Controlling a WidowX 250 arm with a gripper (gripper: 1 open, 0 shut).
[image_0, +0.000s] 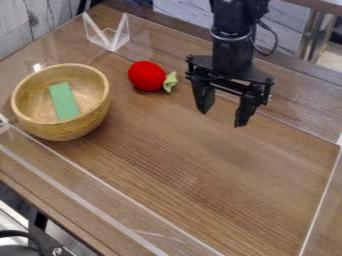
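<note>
My black gripper (222, 98) hangs over the centre-right of the wooden table, its fingers spread open, nothing visible between them. To its left lies a red tomato-like object (147, 74) with a small light green piece beside it. At the far left a yellow bowl (87, 120) holds a green rectangular block (64, 103).
A translucent white, angular item (107, 32) stands at the back left. The middle and front of the table (194, 190) are bare. A dark cable shows at the lower left corner.
</note>
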